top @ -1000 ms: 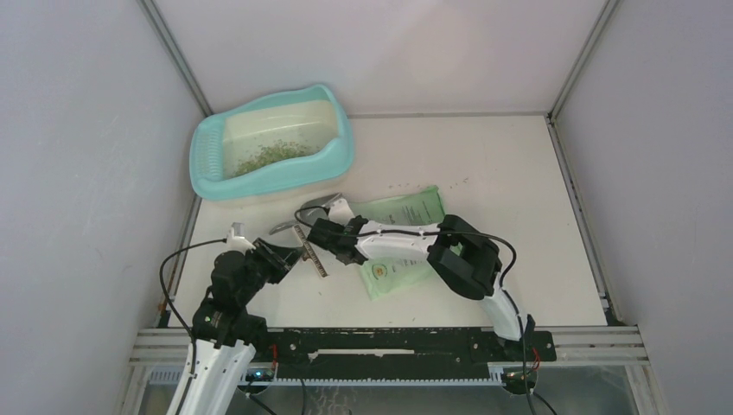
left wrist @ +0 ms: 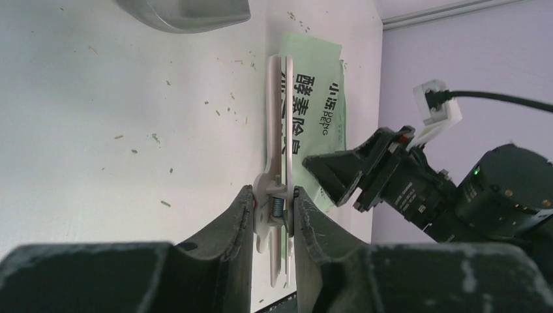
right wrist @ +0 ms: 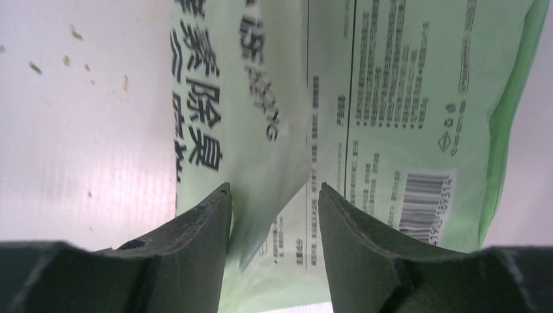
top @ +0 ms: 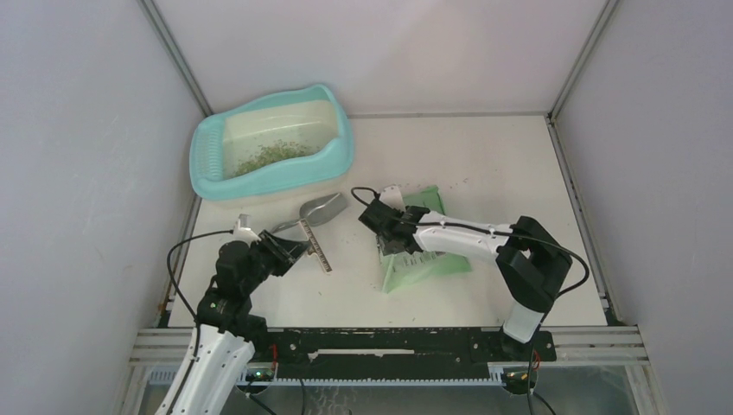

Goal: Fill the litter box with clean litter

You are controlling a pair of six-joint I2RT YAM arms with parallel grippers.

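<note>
My left gripper is shut on a pale clip-like tool with two long bars (left wrist: 274, 117), held upright left of the bag in the top view. The green litter bag (top: 436, 272) lies on the table under my right arm. In the right wrist view my right gripper is part open over the bag, a raised fold of film (right wrist: 261, 169) between its fingertips; whether it grips it I cannot tell. The turquoise litter box (top: 203, 160) at the back left holds some green granules.
A metal scoop (top: 321, 209) lies between the litter box and my left gripper. The back right of the table is clear, apart from scattered granules.
My right gripper and arm have moved to the right, away from the left gripper and over the bag. The left gripper has barely moved.
</note>
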